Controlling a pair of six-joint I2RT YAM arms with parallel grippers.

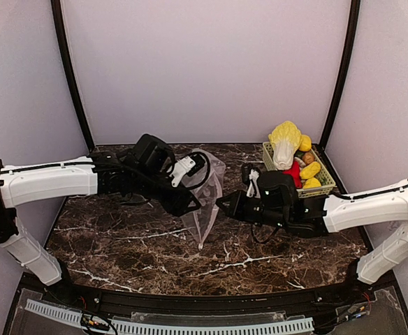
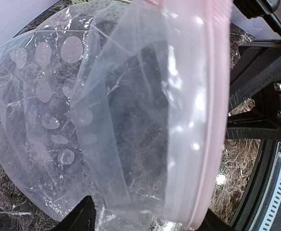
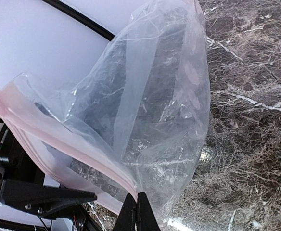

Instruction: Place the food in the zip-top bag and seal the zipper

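The clear zip top bag [image 1: 207,185] hangs upright between my two grippers over the marbled table, its pink zipper rim [image 2: 217,96] gaping. I see no food inside. In the right wrist view my right gripper is shut on one side of the bag's rim. My left gripper stands open by the rim, with one finger [image 2: 84,215] clear of the bag and the other partly hidden behind it. From the right, the left gripper's finger [image 3: 49,196] shows beside the zipper. The food [image 1: 310,169] sits in a basket at the back right.
The green basket [image 1: 324,191] holds several fruits and vegetables, a yellow-topped cabbage [image 1: 285,145] among them, and stands behind the right arm. Bare marbled table [image 1: 120,244] lies in front of both arms.
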